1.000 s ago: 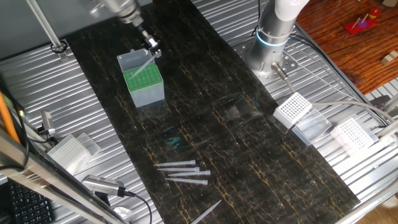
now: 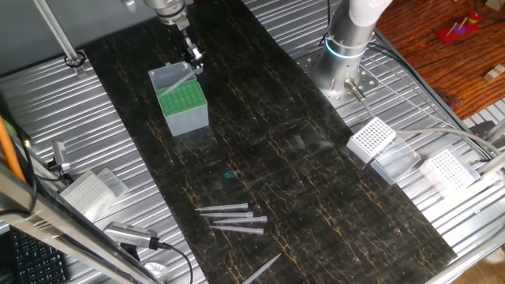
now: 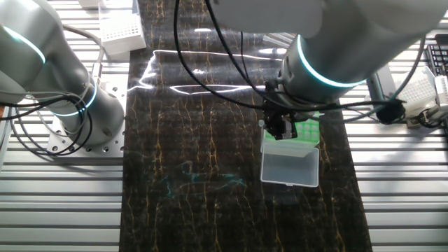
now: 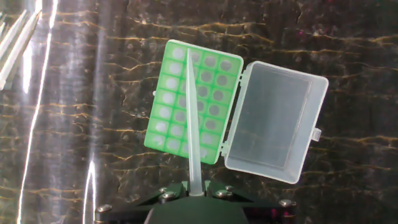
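Observation:
My gripper is shut on a long translucent pipette tip (image 4: 193,124). In the wrist view the tip reaches away from the fingers over the green box, its narrow end near the box's far edge. The tip box (image 2: 187,120) has a green perforated top (image 4: 214,93) and a clear lid (image 4: 277,121) hinged open beside it. Exterior view 1 has the gripper (image 2: 196,68) above the lid side of the box, with the held tip slanting down towards the green top. Whether the tip touches the box cannot be told.
Several loose tips (image 2: 237,219) lie on the dark marbled table, another (image 2: 262,269) at its front edge. White racks (image 2: 372,137) stand at the right and another (image 2: 88,195) at the left. The table's middle is clear.
Over the last second, my gripper has shifted slightly, carrying the tip a little left and lower in exterior view 1. It is now barely away from where it was about a second ago. The box stays put.

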